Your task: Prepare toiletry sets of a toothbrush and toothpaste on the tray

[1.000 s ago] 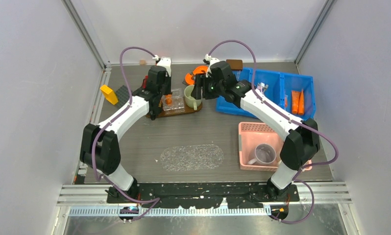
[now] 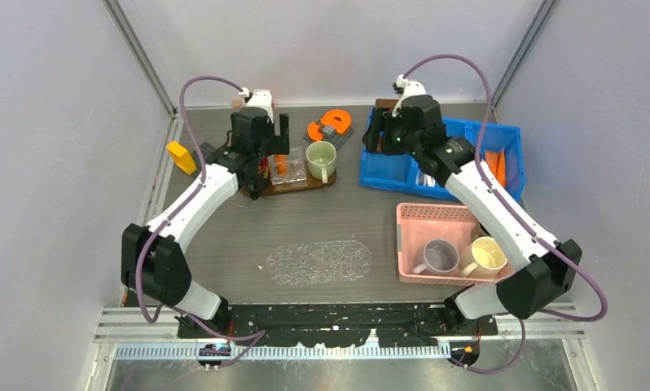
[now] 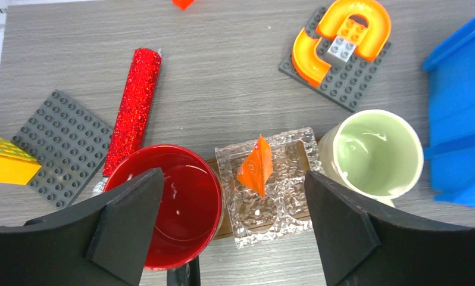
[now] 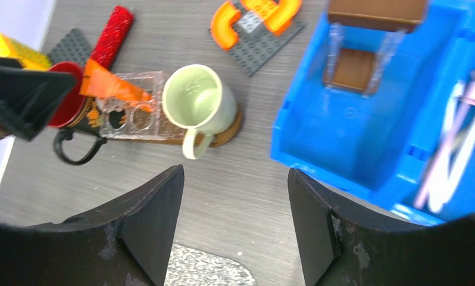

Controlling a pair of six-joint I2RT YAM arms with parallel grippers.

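Observation:
A brown tray [image 2: 297,186] holds a red mug [image 3: 181,232], a clear holder [image 3: 250,220] with an orange toothpaste tube [image 3: 256,167] in it, and a green mug [image 2: 322,159]. My left gripper [image 2: 274,134] stands open above the tray, nothing between its fingers. My right gripper [image 2: 379,132] is open over the left part of the blue bin [image 2: 507,138]. Toothbrushes [image 4: 461,149] lie in one compartment of the bin, with more orange tubes [image 2: 501,167] in the right compartment.
A pink basket [image 2: 423,212] with mugs stands at the front right. Lego boards, a track toy [image 3: 309,62] and a red glittery tube [image 3: 131,107] lie at the back. The centre front is mostly clear, with a silvery speckled patch [image 2: 318,261].
My right gripper has moved right from beside the green mug to over the blue bin. My left gripper has shifted slightly left.

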